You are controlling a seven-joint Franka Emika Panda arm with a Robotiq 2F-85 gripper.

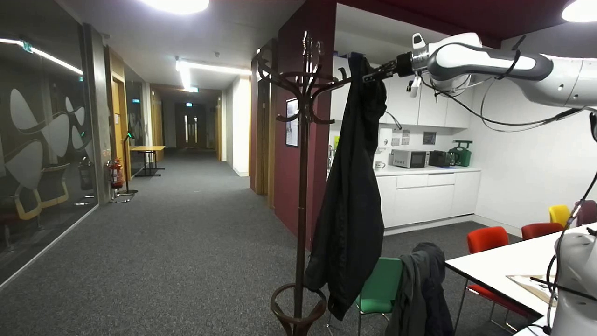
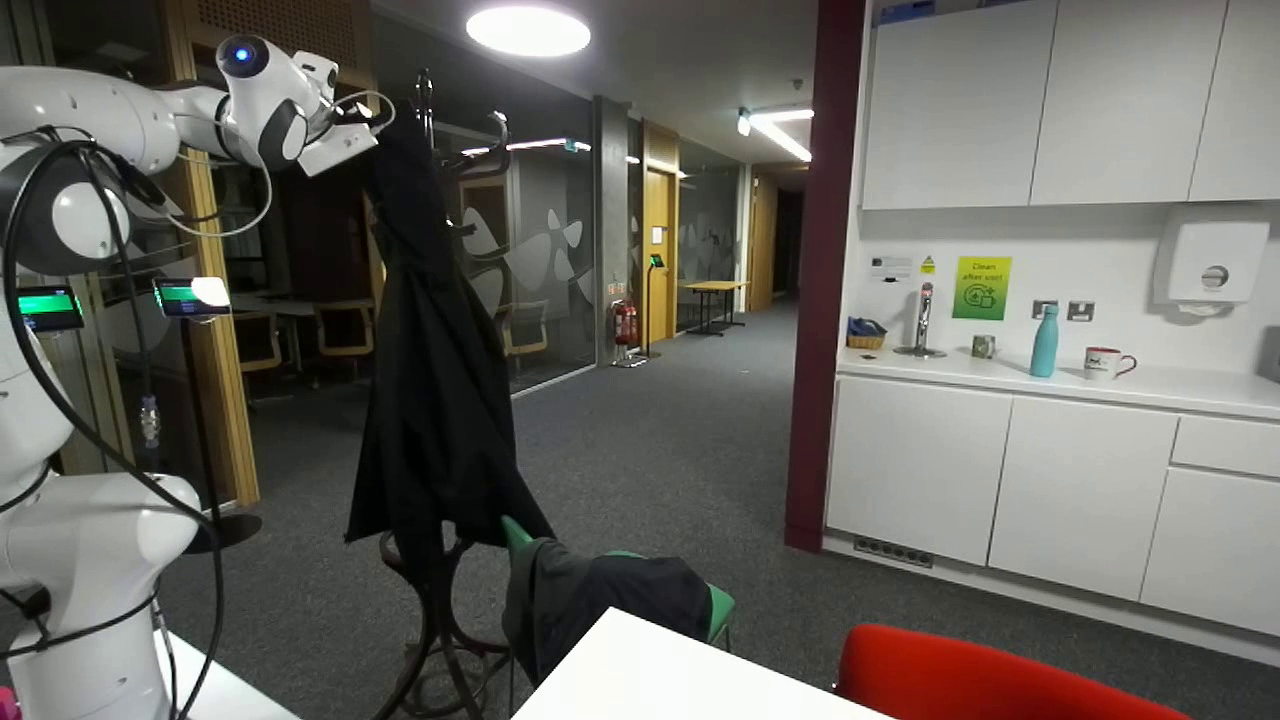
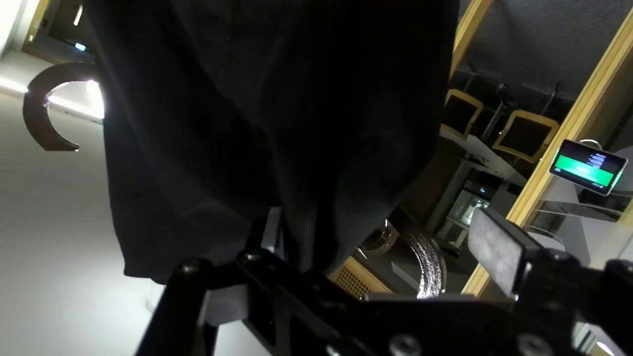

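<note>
A black coat hangs from an arm on the right side of the dark wooden coat stand. My gripper is at the coat's upper part, reaching in from the right. In the wrist view the coat fills much of the picture. The gripper stands open there, its two fingers wide apart. Cloth hangs around the left finger, while the right finger is clear of it. Where the coat meets the stand's hook is hidden by the cloth.
Below the coat stands a green chair with dark garments over its back. A white table and a red chair are at the right. The corridor floor left of the stand is free.
</note>
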